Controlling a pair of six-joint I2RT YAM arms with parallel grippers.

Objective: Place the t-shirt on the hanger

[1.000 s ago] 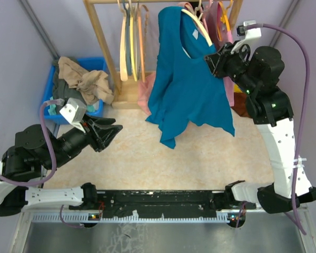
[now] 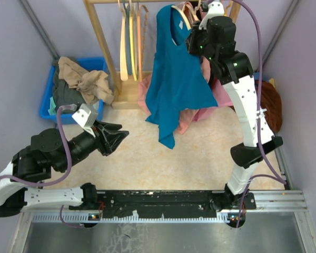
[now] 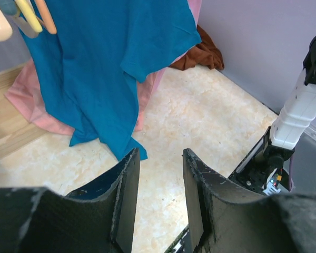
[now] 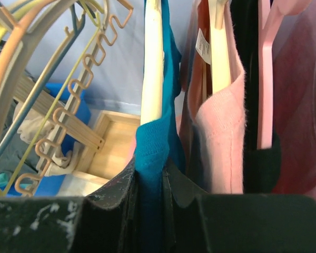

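Observation:
A teal t-shirt [image 2: 178,79] hangs below the rack's rail, draped on a pale yellow hanger [image 4: 152,68]. My right gripper is shut on the shirt's shoulder, with the teal cloth bunched over the hanger's end between its fingers. In the left wrist view the lower part of the shirt [image 3: 102,58] falls toward the floor. My left gripper stands part open at the lower left in the top view, well away from the shirt, nothing between its fingers. How the hanger's hook sits on the rail is hidden.
Several bare hangers [image 2: 130,47] hang to the left. Pink clothing on a hanger [image 4: 221,121] crowds the right gripper's right side. A blue bin [image 2: 98,64] of clothes stands at the back left. The floor between the arms is clear.
My right gripper has moved back and to the left, toward the rail, bringing the shirt's shoulder and hanger with it. The left arm has shifted slightly to the right.

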